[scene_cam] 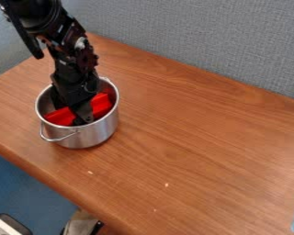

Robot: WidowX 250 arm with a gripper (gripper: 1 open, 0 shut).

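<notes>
A steel pot (91, 134) with a wire handle stands near the left edge of the wooden table. Inside it lies a red object (102, 106), partly hidden by my black gripper (78, 114), which reaches down into the pot from above. The fingertips are hard to make out against the pot's interior and the red object, so whether they are open or closed on it cannot be told.
The wooden table (211, 138) is clear to the right and in front of the pot. A grey panel (211, 37) runs along the back. Blue floor shows beyond the left edge.
</notes>
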